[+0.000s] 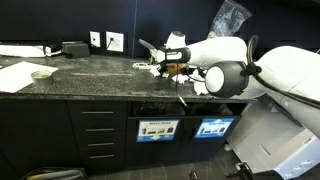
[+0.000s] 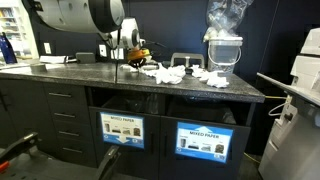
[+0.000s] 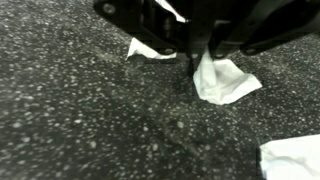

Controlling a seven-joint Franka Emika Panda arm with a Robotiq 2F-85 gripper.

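Note:
In the wrist view, a crumpled piece of white paper (image 3: 225, 83) is pinched by my gripper, which is shut on it and points down at the dark speckled counter (image 3: 100, 120). Another part of the held paper shows partly behind the fingers, and a second white piece (image 3: 292, 158) lies at the lower right corner. From the side, the gripper (image 1: 165, 70) is low over the counter's rear part; its fingertips are too small there to make out. More white crumpled paper (image 2: 170, 74) lies on the counter in the second exterior view.
Below the counter are two open compartments with blue-and-white labels (image 2: 122, 127). A clear plastic bag (image 1: 229, 18) hangs on the dark back wall. A shallow round dish (image 1: 42, 74) and a white sheet (image 1: 18, 76) sit at the left; the counter's middle left is clear.

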